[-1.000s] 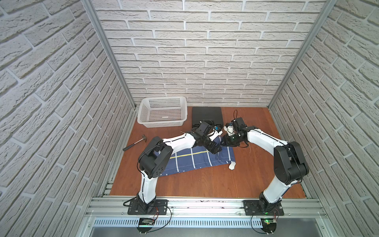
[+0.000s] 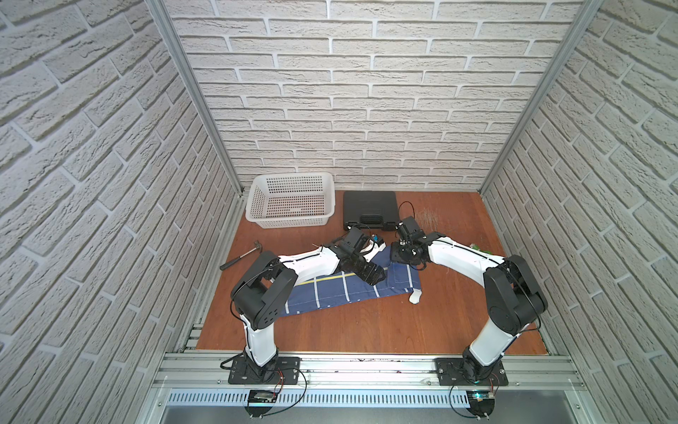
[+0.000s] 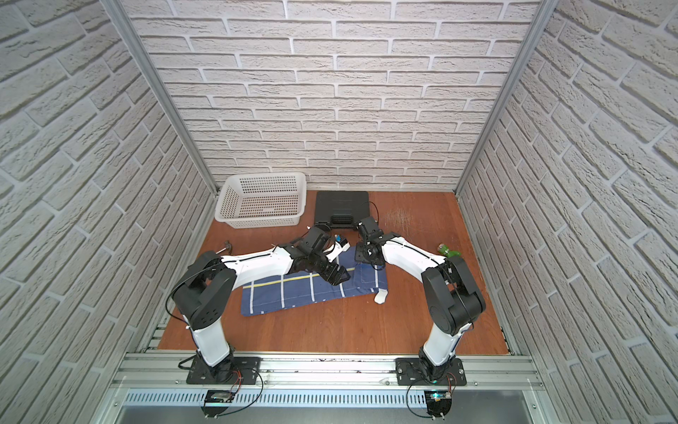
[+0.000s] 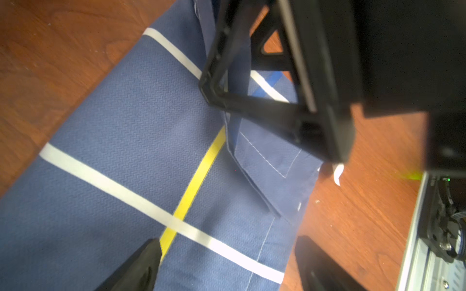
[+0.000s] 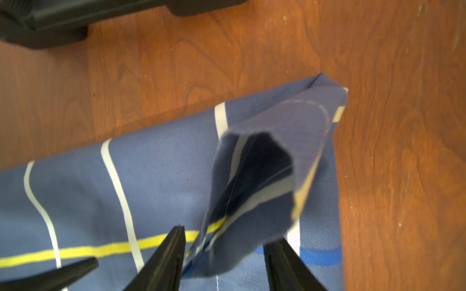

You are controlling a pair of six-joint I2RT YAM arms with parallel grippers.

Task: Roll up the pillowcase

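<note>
The navy pillowcase (image 2: pixel 321 293) with white and yellow stripes lies lengthwise across the table, mostly flat. Its right end is folded over in a loose, raised flap (image 5: pixel 310 121). My left gripper is over the pillowcase left of that fold, its fingers apart with flat cloth beneath. My right gripper hovers at the folded end, fingers apart, with the flap's near part between or just beneath them; I cannot tell whether it touches.
A white basket (image 2: pixel 289 198) and black case (image 2: pixel 369 205) stand at the back. A hammer (image 2: pixel 240 258) lies left, a white label at the pillowcase's near right corner, a green object (image 3: pixel 448 251) at right. The front table is clear.
My left gripper has moved left and slightly toward the front, away from the fold. My right gripper has shifted slightly left along the folded end.
</note>
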